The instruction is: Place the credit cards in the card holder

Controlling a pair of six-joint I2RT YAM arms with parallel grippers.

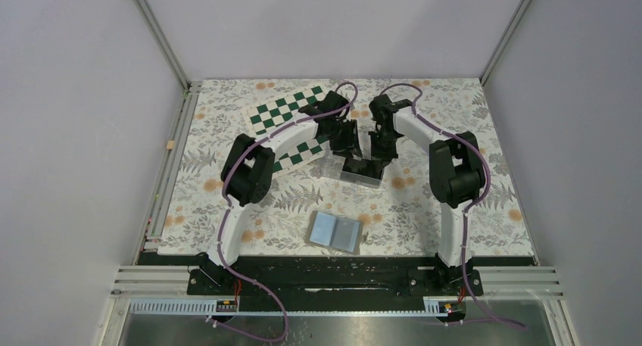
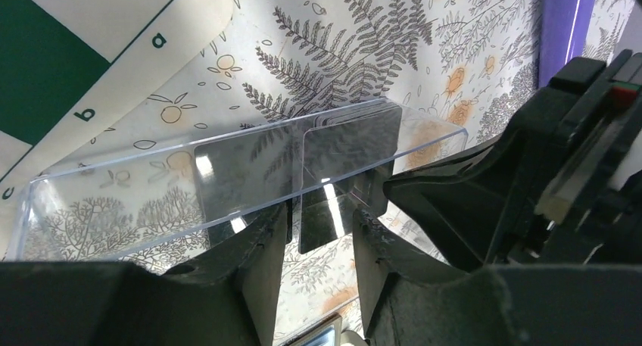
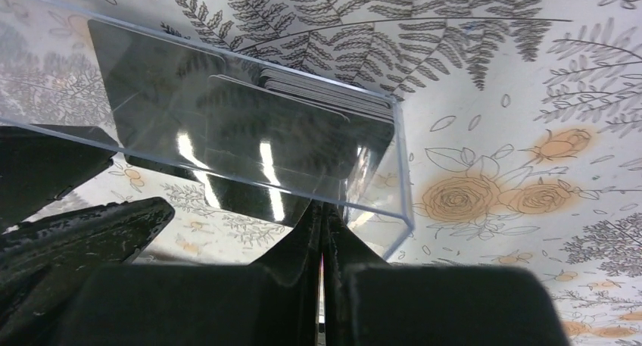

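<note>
Dark cards lie in a clear plastic box near the middle of the table. The right wrist view shows several thin cards stacked at the box's right end, with one dark card further left. My left gripper is part open above the box, its fingertips either side of a dark card's surface; no grip on it shows. My right gripper, shut with nothing visible between its fingers, has its tips by the box wall, over the cards' right end. The card holder lies open near the front edge, with blue and grey halves.
A green-and-white checkered board lies behind and left of the box. A purple object shows at the upper right of the left wrist view. Both grippers are close together over the box. The table's front left and front right are clear.
</note>
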